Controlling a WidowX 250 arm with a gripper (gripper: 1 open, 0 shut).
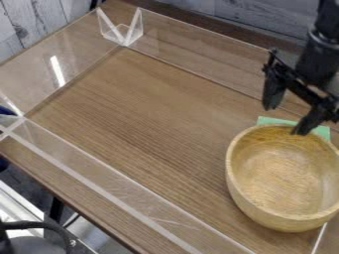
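Observation:
My black gripper [291, 104] hangs at the right, over the back of the large beige bowl [281, 204], its fingers open with nothing visible between them. A mint-green flat object [310, 130] lies behind the bowl, just below the fingers and partly hidden by them and the bowl's rim.
The wooden table [133, 119] is mostly clear through the middle and left. A small clear plastic item [121, 30] stands at the back left. Transparent edging runs along the left and front. A dark cable or fitting [27, 233] sits at the lower left corner.

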